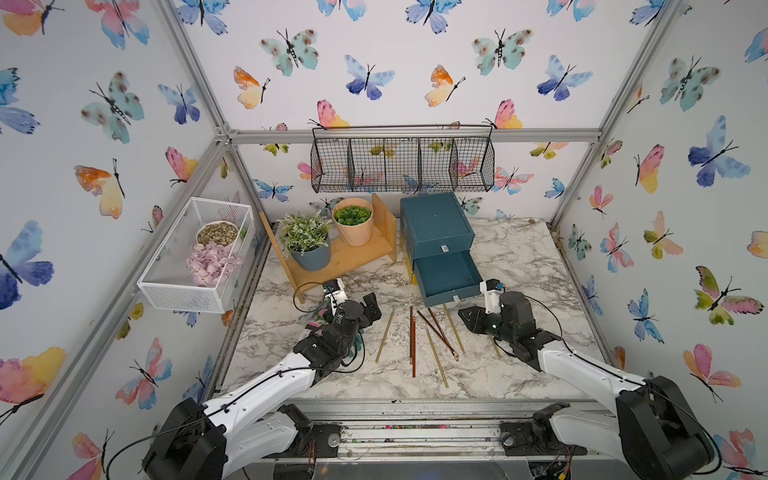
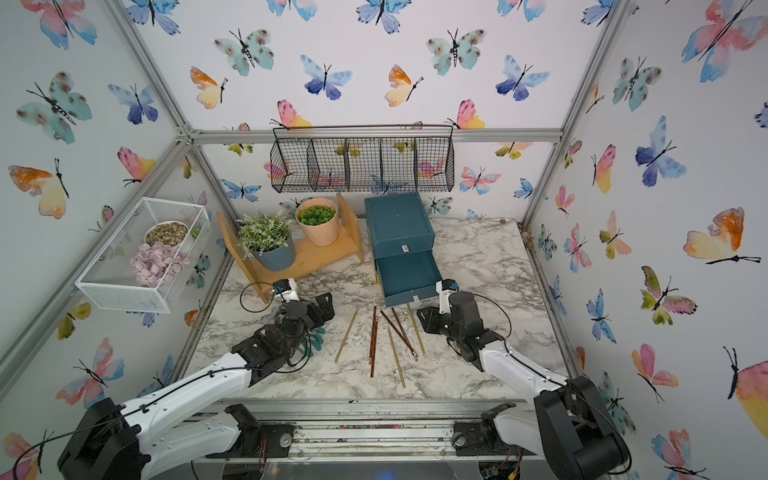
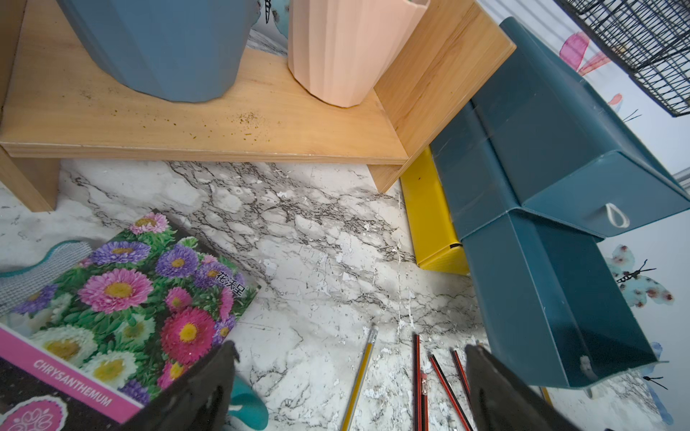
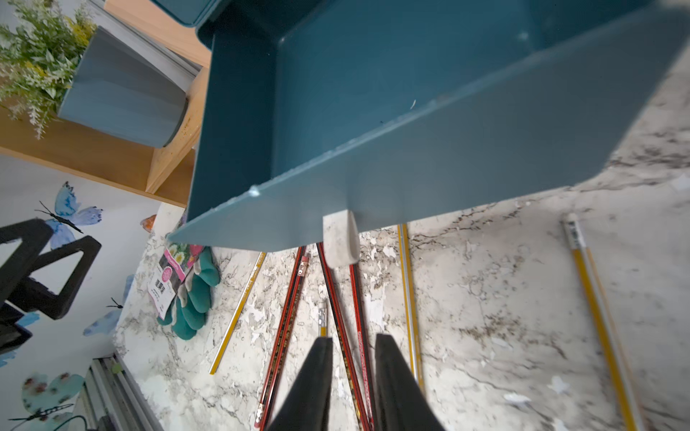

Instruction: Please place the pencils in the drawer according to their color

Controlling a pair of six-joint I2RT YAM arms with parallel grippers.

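The teal drawer unit (image 1: 436, 224) has its lower drawer (image 1: 445, 274) pulled out, empty, with a white tab (image 4: 339, 237) on its front. Several yellow and red pencils lie loose on the marble in front, such as a yellow pencil (image 4: 596, 309) and a red pencil (image 4: 287, 309). My left gripper hovers open at the left over a flower packet (image 3: 143, 301), holding nothing. My right gripper is just in front of the drawer's tab, apart from it, its fingers slightly apart with nothing seen between them.
A wooden shelf (image 1: 344, 264) with two potted plants stands left of the drawer unit, a yellow box (image 3: 427, 208) beside it. A wire basket (image 1: 400, 164) hangs on the back wall. The table right of the drawer is clear.
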